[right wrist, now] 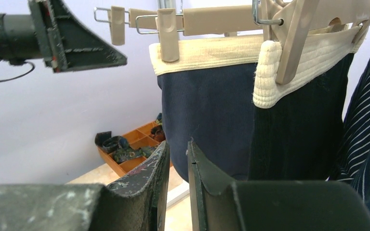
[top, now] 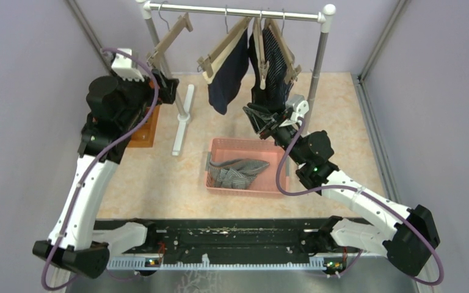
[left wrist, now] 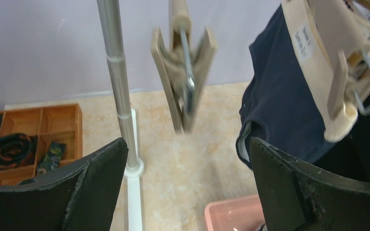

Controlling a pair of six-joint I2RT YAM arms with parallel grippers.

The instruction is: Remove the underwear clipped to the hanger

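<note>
Navy underwear with a cream waistband (top: 231,74) hangs clipped to a beige hanger (right wrist: 212,21). To its right hangs dark striped underwear (top: 273,67), also clipped. The leftmost hanger (top: 171,39) holds no garment; its bare clip (left wrist: 185,77) shows in the left wrist view. Near this hanger, my left gripper stands wide open with nothing between its fingers. In front of and below the hanging clothes is my right gripper, its fingertips a narrow gap apart and holding nothing. The navy cloth lies beyond them in the right wrist view.
A pink basket (top: 247,190) with a grey striped cloth (top: 238,175) inside stands under the rail. The rail (top: 238,11) and its left post (left wrist: 118,72) are close to my left arm. An orange compartment box (left wrist: 60,120) sits at the left.
</note>
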